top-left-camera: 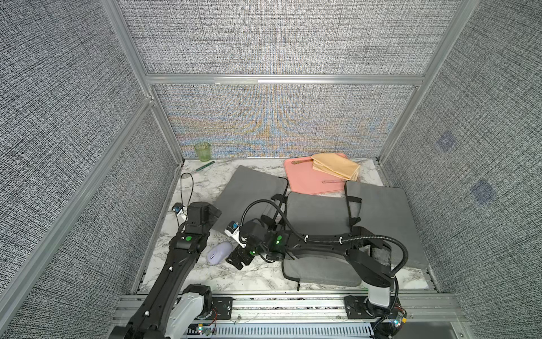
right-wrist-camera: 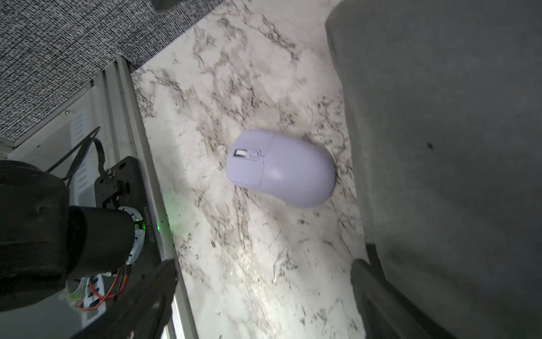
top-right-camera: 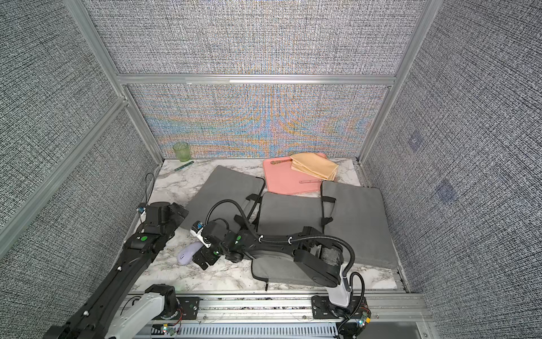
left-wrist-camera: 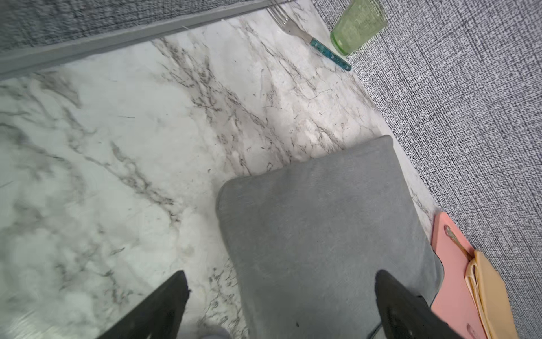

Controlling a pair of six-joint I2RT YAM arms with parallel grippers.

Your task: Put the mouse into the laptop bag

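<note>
A lavender mouse [right-wrist-camera: 286, 168] lies on the marble table between my two arms, outside any bag. In the right wrist view it sits ahead of my open right gripper, which holds nothing. From above, the right gripper [top-left-camera: 240, 258] stands just right of the mouse [top-left-camera: 219, 253]. My left gripper is open and empty, raised near the left corner of the grey laptop bag [left-wrist-camera: 321, 226]. That bag [top-left-camera: 245, 189] lies flat and angled, its strap side to the right; whether its opening is parted cannot be seen.
Two more grey bags [top-left-camera: 319, 209] lie to the right, partly under the right arm. A pink board [top-left-camera: 299, 175] with a yellow cloth [top-left-camera: 336, 165] is at the back. A green cup [top-left-camera: 202, 150] and a fork [left-wrist-camera: 313, 42] stand far left.
</note>
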